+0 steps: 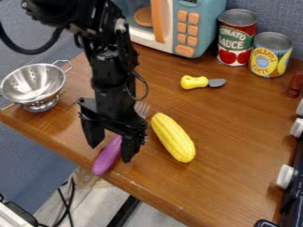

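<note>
My black gripper point(112, 135) hangs over the left front of the wooden table, its fingers spread open above the purple handle of a fork, which lies near the edge and is partly hidden by the fingers. Just right of the gripper lies a yellow corn cob point(173, 137). A fork point(142, 109) is partly visible behind the arm. I cannot see anything held between the fingers.
A steel colander point(31, 87) sits at the left edge. At the back stand a toy microwave point(189, 27), a tomato can point(236, 39) and another can point(270, 55), with a yellow-handled tool point(196, 82) before them. The middle right of the table point(236, 142) is clear.
</note>
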